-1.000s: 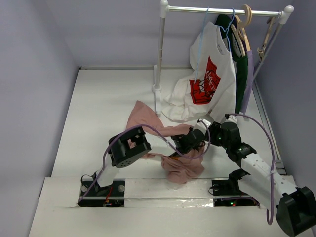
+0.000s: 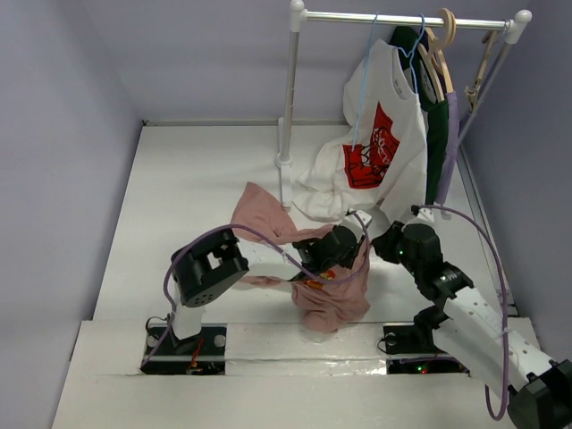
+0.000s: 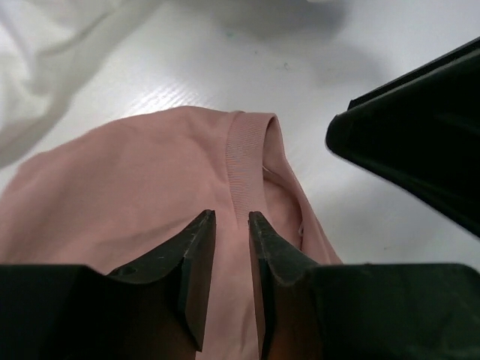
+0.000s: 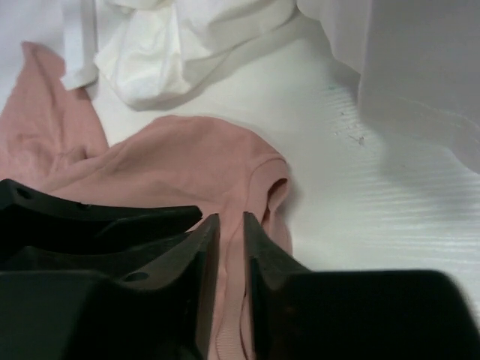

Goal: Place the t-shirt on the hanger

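A dusty-pink t-shirt lies crumpled on the white table, partly covered by my left arm. Its ribbed collar edge stands slightly raised in the left wrist view, and the same folded edge appears in the right wrist view. My left gripper is over the cloth, its fingertips a narrow gap apart. Close beside it, my right gripper also shows a small gap above the shirt's right edge. I see no cloth clearly pinched in either one. Wooden hangers hang at the rack's right end.
A white rack stands behind, carrying a white shirt with a red print, plus green and purple garments. The white shirt's hem drapes onto the table near both grippers. Bare table lies to the left.
My left gripper has shifted slightly left since a second ago. The pink shirt has stayed nearly in place.
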